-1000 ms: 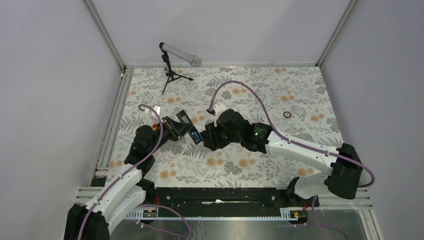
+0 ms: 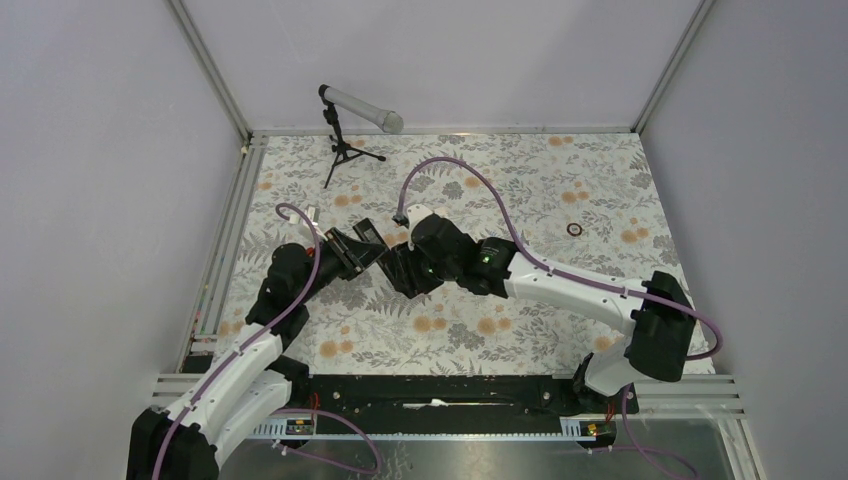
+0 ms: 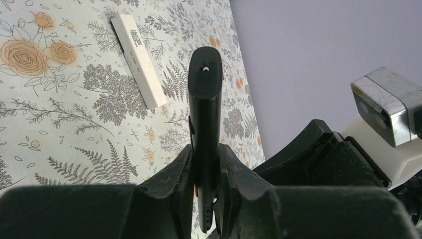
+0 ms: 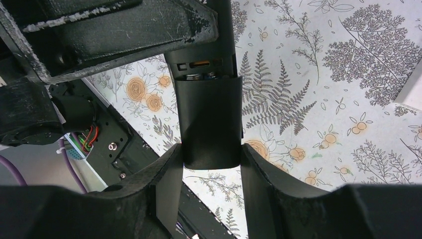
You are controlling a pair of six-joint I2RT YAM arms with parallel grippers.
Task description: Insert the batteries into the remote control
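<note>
My left gripper is shut on the black remote control (image 3: 205, 107), holding it in the air above the tablecloth. Across its body in the right wrist view runs a left gripper finger (image 4: 124, 37). The black battery cover (image 4: 211, 122) is pinched by its sides in my right gripper, which is shut on it. This cover lies over the lower back of the remote. A narrow gap shows at its upper edge, with shiny metal ends (image 4: 199, 76) just visible inside. The rest of the battery compartment is hidden.
A white box (image 3: 139, 59) lies on the patterned cloth beneath the right arm. Toward the back stands a microphone (image 2: 363, 110) on a tripod (image 2: 338, 150); a dark ring (image 2: 574, 229) sits far right. The cloth's middle and right are mostly clear.
My right gripper has moved left with the cover, onto the remote's lower end. The blue in the open compartment, visible a second ago, is covered now. The left arm has hardly moved.
</note>
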